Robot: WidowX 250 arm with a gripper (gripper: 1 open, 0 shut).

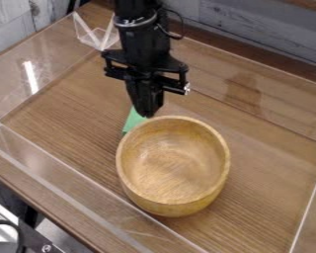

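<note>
A black robot gripper [145, 103] hangs from above over the middle of the view, its fingertips just above a green object [133, 121] that lies left of the rear rim of a large round tan bowl [173, 163]. The bowl is empty. The gripper looks shut, and nothing shows between its fingers. Part of the green object is hidden behind the gripper and the bowl.
The wooden surface [55, 109] is otherwise bare to the left and right of the bowl. A clear plastic item [98, 28] sits at the back left. A black cable [5, 232] lies at the lower left edge.
</note>
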